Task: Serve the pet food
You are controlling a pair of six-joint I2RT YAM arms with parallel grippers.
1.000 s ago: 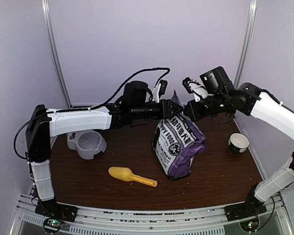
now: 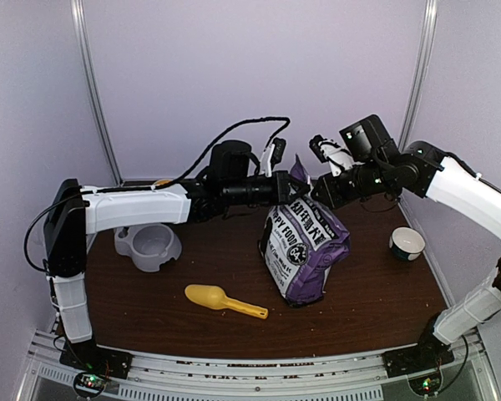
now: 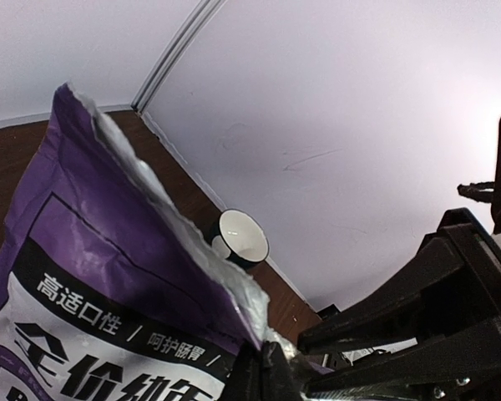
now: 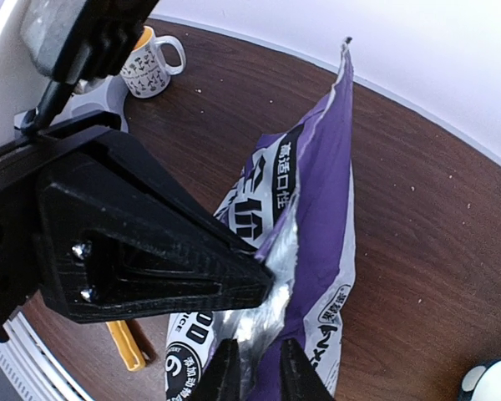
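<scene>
The purple pet food bag (image 2: 305,251) stands upright mid-table, its crimped top edge between my two grippers. My left gripper (image 2: 292,190) is shut at that top edge, seen at the bottom of the left wrist view on the bag's rim. My right gripper (image 2: 324,190) is at the same edge from the right; how far its fingers are apart is hard to tell. A yellow scoop (image 2: 217,299) lies in front, left of the bag. A grey pet bowl (image 2: 148,249) sits at the left.
A dark cup with white inside (image 2: 407,243) stands at the right. A white mug (image 4: 146,71) is at the back left, largely hidden by my left arm in the top view. The front right of the table is clear.
Almost nothing differs in the top view; both arms and the bag stay in place, with at most a very slight shift of my right gripper.
</scene>
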